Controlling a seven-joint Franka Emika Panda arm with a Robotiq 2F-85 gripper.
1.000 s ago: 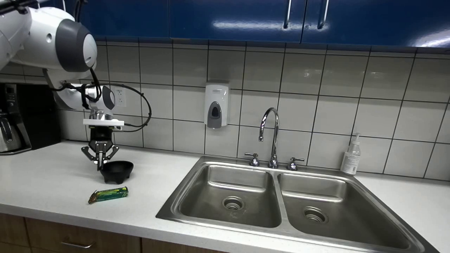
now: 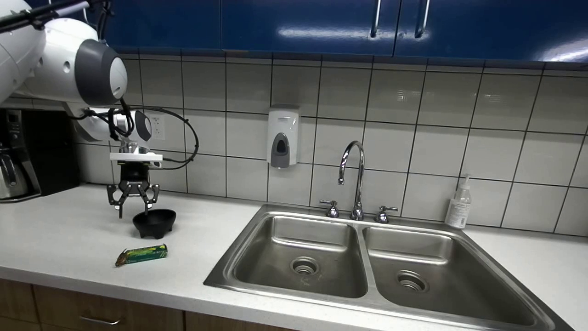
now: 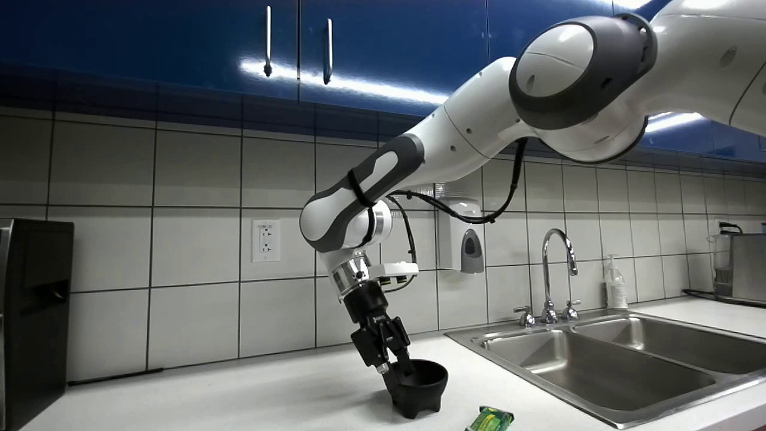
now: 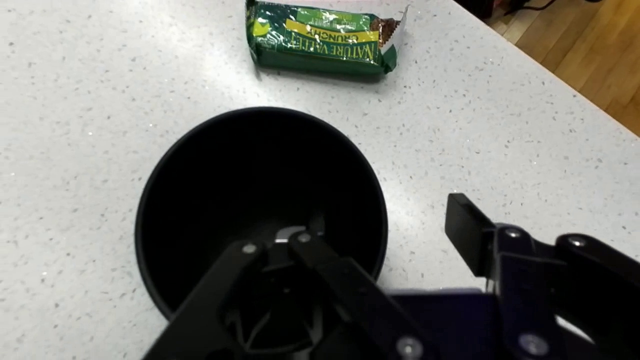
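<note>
A black bowl [image 2: 155,225] stands upright on the counter; its dark inside looks empty in the wrist view, though the bottom is hard to make out. Over its far-left side in exterior view 1, my gripper [image 2: 134,212] has its fingers well apart. In the wrist view one finger [image 4: 304,252] reaches over the bowl's opening and the other finger [image 4: 471,234] is outside the rim, with a gap between that finger and the wall. A green Nature Valley wrapper [image 4: 324,42], torn at one end with brown bar showing, lies beside the bowl.
To the right is a double steel sink [image 2: 364,259] with a tall faucet [image 2: 359,182]. A black coffee maker [image 2: 47,149] stands at the left, and the tiled wall is behind. Around the bowl the counter [image 2: 71,231] is mostly clear.
A second ago the fingers were close together at the bowl's rim; now they have spread apart. The bowl has shifted very slightly to the right. The wrapper has not moved.
</note>
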